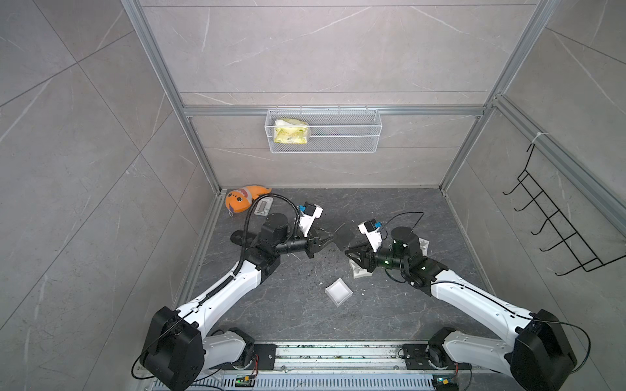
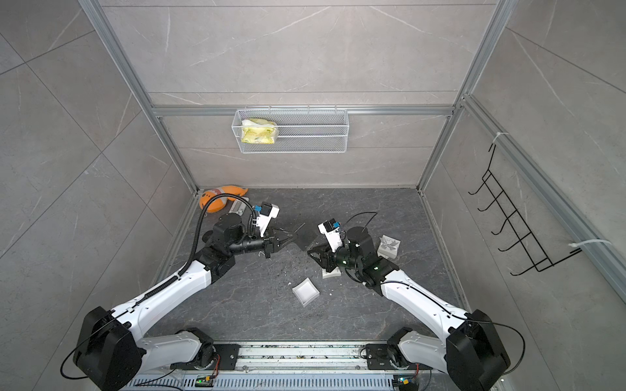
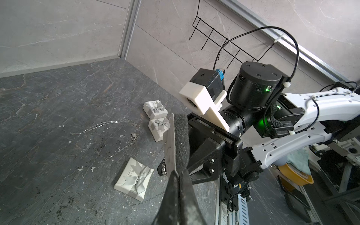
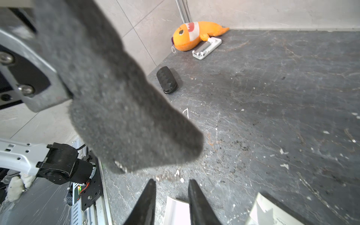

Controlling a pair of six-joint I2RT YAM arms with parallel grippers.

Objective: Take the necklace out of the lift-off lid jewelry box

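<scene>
My left gripper is shut on the edge of a dark foam insert (image 3: 182, 140) with a pale backing. The same foam (image 4: 138, 123) fills much of the right wrist view, close to the lens. My right gripper stands open, its fingertips apart and the foam near them. In the left wrist view a thin chain (image 3: 163, 166) hangs by the right gripper; whether it touches the fingers I cannot tell. The open white box (image 1: 339, 291) lies on the table. A lid with a grey bow (image 3: 134, 179) lies nearby.
Two more bow-topped boxes (image 3: 159, 128) stand behind the right gripper. Loose silvery chains (image 3: 98, 126) lie on the tabletop. An orange plush toy (image 1: 239, 200) and a black case (image 4: 166, 79) are at the left. The table's front middle is clear around the box.
</scene>
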